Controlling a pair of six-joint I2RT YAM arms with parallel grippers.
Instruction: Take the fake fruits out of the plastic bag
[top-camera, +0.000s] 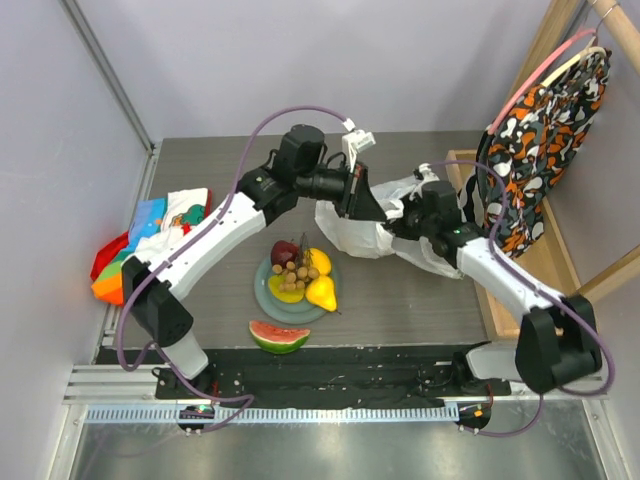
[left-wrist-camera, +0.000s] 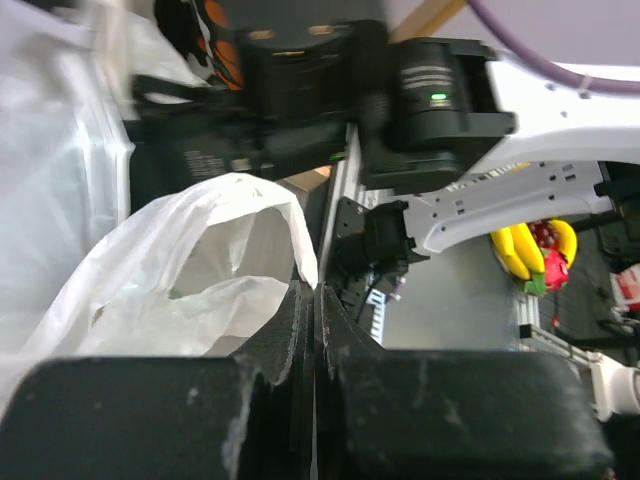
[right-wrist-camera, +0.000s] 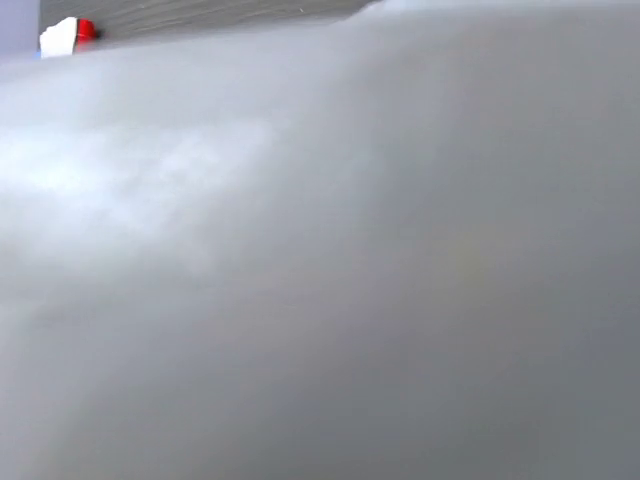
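The white plastic bag (top-camera: 355, 235) hangs bunched between my two grippers over the right half of the table. A strip of its edge (left-wrist-camera: 302, 235) runs into the fingertips of my left gripper, which is shut on it. My right gripper (top-camera: 392, 226) is against the bag from the right, its fingers hidden; blurred whitish plastic (right-wrist-camera: 330, 250) fills nearly all the right wrist view. Whether the bag holds anything is hidden. On a grey-green plate (top-camera: 264, 300) lie a red apple (top-camera: 284, 252), a brown grape bunch (top-camera: 292, 276) and a yellow pear (top-camera: 321, 292).
A watermelon slice (top-camera: 279, 337) lies in front of the plate. Folded colourful cloths (top-camera: 165, 225) are at the left, and a wooden frame (top-camera: 555, 250) with hanging patterned cloth (top-camera: 545, 150) bounds the right. The table's back left is clear.
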